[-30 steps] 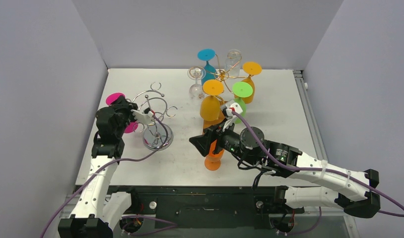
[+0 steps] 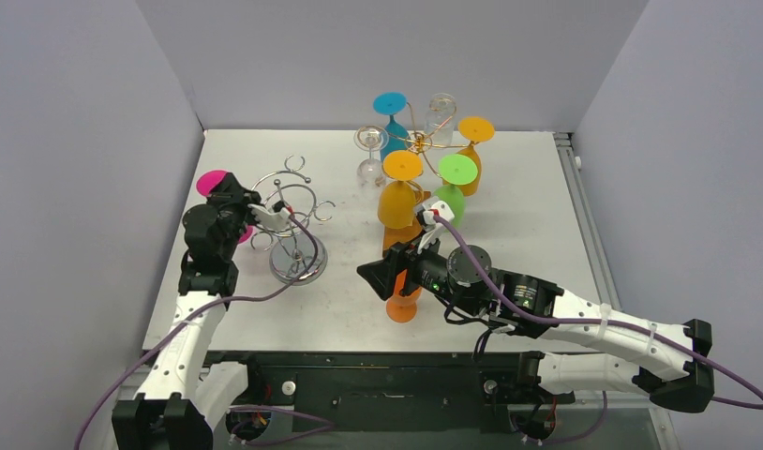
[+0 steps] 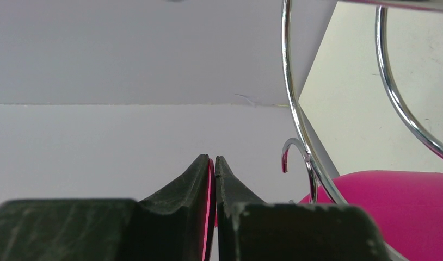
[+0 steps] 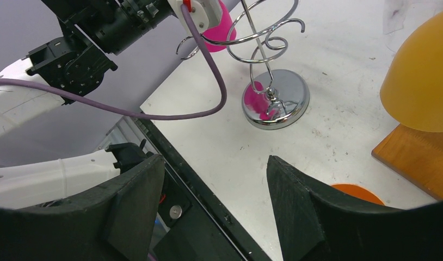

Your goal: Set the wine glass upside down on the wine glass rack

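Note:
The pink wine glass shows its foot (image 2: 210,182) beside my left gripper (image 2: 230,189) in the top view; part of its bowl shows lower down, by the silver rack (image 2: 299,259). In the left wrist view the fingers (image 3: 178,190) are closed together on a thin pink edge, the glass's foot, while the pink bowl (image 3: 393,201) hangs behind the rack's chrome wire (image 3: 291,92). Most of the stem is hidden by the gripper. My right gripper stands open and empty, over the front middle of the table.
Behind the right arm, a gold rack (image 2: 418,142) carries upside-down glasses, among them a blue one (image 2: 390,105) and a green one (image 2: 458,170). An orange glass (image 2: 401,309) stands below the right gripper. A purple cable (image 2: 265,298) loops before the silver rack.
The pink glass and my left gripper have shifted slightly toward the back left; the foot sits a little farther up in the top view. The right arm has shifted slightly.

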